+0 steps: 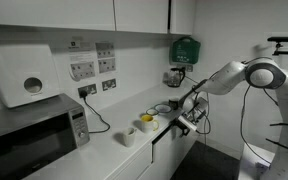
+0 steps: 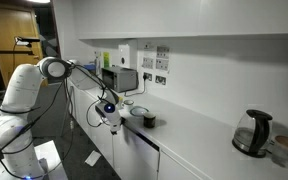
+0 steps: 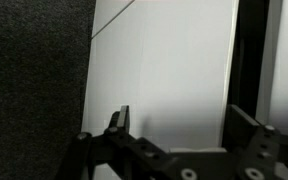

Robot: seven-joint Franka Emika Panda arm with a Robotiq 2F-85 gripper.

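In the wrist view my gripper stands open, its two dark fingers wide apart over a white cabinet panel (image 3: 169, 65). The left finger shows against the panel's face; the right one is by the dark gap (image 3: 246, 60) along the panel's edge. Whether either touches the panel, I cannot tell. From the side, exterior view 1 has the gripper (image 1: 187, 126) low at the counter's front, beside the cabinets. Exterior view 2 likewise puts the gripper (image 2: 113, 126) at the cabinet fronts, below the counter top.
On the counter are a microwave (image 1: 29, 147), a yellow-and-white container (image 1: 79, 124), smaller cups (image 1: 148, 123) and plates (image 1: 163, 108). Farther along stand a dark pot (image 2: 149, 121) and a kettle (image 2: 252, 132). Much of the counter (image 2: 199, 145) between them is bare.
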